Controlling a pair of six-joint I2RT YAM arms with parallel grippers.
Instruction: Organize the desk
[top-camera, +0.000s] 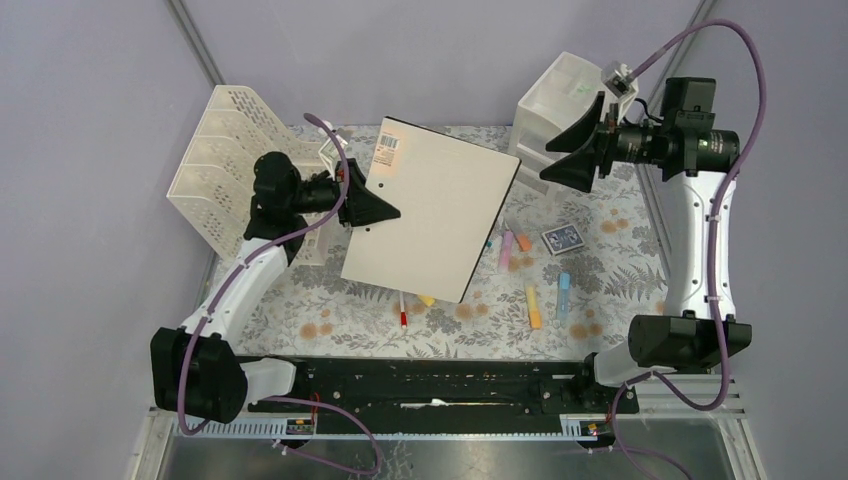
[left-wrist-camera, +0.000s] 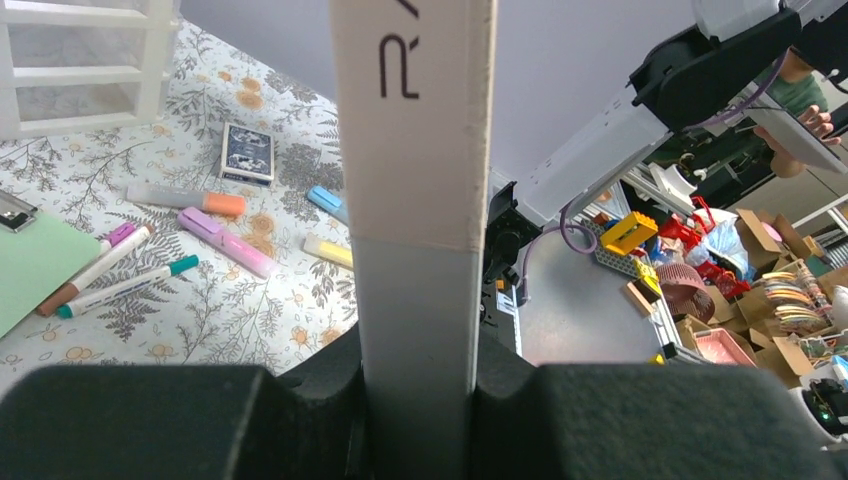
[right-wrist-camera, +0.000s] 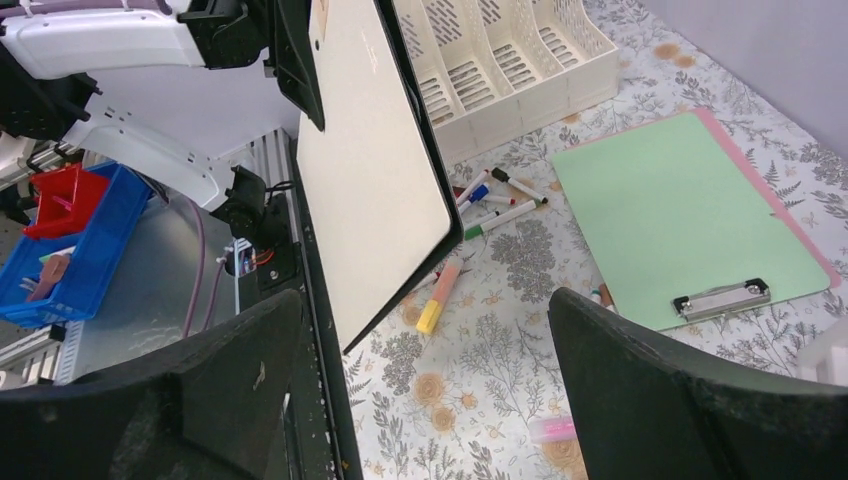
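My left gripper is shut on a large flat cream board with a barcode label and dark edge, held above the desk's middle; its thick edge fills the centre of the left wrist view. My right gripper stands open and apart from the board, by the white drawer unit. On the patterned desk lie a green clipboard, a card box, markers, and pink, yellow and blue highlighters.
A cream slotted organiser stands at the back left. The front right of the desk around the highlighters is fairly clear. A black rail runs along the front edge.
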